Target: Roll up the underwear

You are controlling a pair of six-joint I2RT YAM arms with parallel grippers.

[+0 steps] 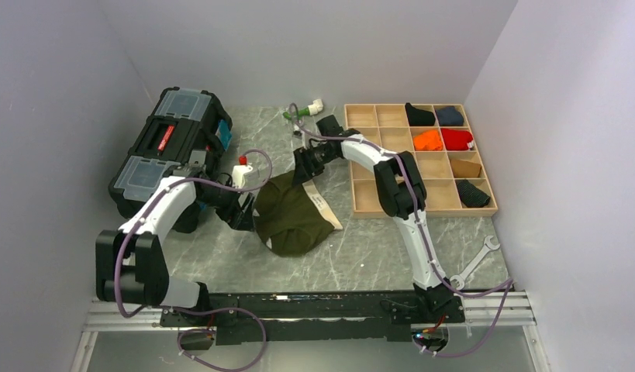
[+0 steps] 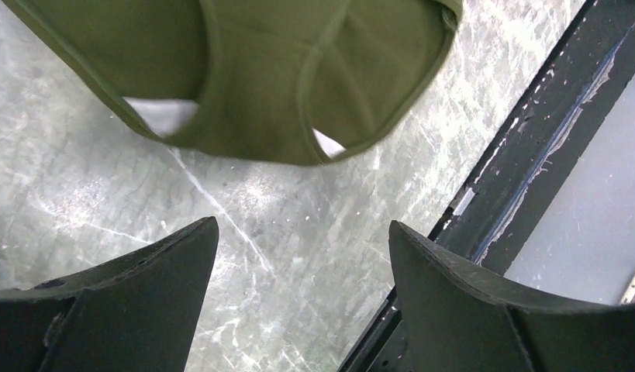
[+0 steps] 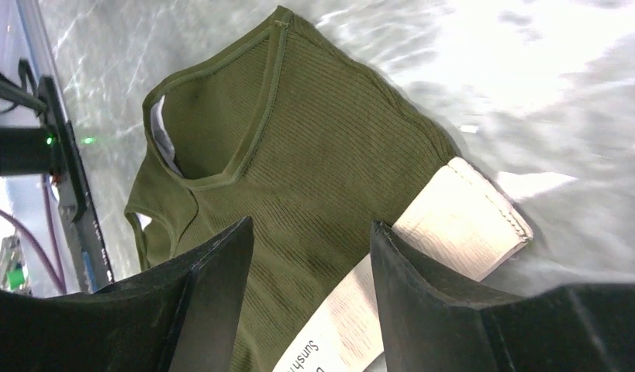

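Dark green underwear (image 1: pixel 291 221) lies on the grey table, its pale waistband (image 1: pixel 322 205) along the right side. Just off the cloth's left edge stands my left gripper (image 1: pixel 246 217), open; bare table shows between its fingers in the left wrist view, with the underwear (image 2: pixel 260 85) ahead of them. Over the upper corner, my right gripper (image 1: pixel 300 172) hangs with its fingers apart. In the right wrist view the green cloth (image 3: pixel 322 147) spreads flat beneath those fingers, and one fingertip (image 3: pixel 388 252) overlaps the pale waistband (image 3: pixel 461 217). Whether that fingertip touches it is unclear.
A wooden divided box (image 1: pixel 364 190) with several rolled cloths stands at the right. Black toolboxes (image 1: pixel 170 143) crowd the left arm. A green and white object (image 1: pixel 305 111) lies at the back, a wrench (image 1: pixel 477 260) at the right. Table in front of the underwear is clear.
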